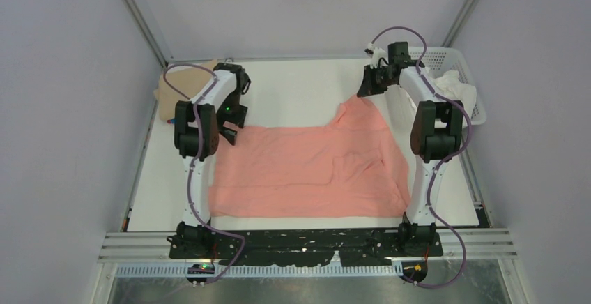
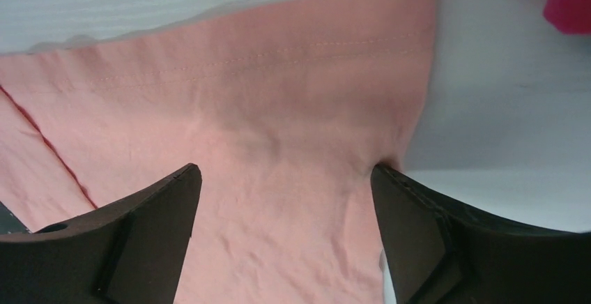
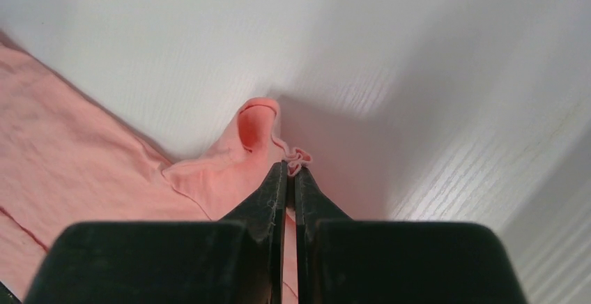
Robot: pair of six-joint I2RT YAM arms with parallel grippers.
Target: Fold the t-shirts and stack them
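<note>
A salmon-pink t-shirt lies spread over the middle of the table, its upper right part drawn up toward the back. My right gripper is shut on a bunched edge of that shirt, and a small curl of cloth shows at its tips. At the shirt's far left corner, my left gripper is part open, its fingers apart. The hem and stitching of the cloth run just beyond those fingers, and cloth fills the gap without being pinched.
A white basket holding white cloth stands at the back right, close to my right arm. At the back left is a tan folded pile. The back middle of the table is bare.
</note>
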